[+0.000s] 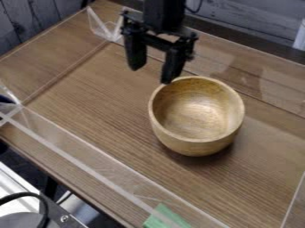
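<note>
A black gripper [155, 59] hangs over the table just behind and above a round wooden bowl [195, 125], its two dark fingers spread wide apart with nothing visible between them. The bowl sits upright right of the middle of the table and looks empty.
The wooden table [84, 98] is clear to the left of the bowl. Clear plastic edging runs along the left and front. A green patch [167, 217] is at the front edge. A grey and black device [30, 214] is at the lower left corner.
</note>
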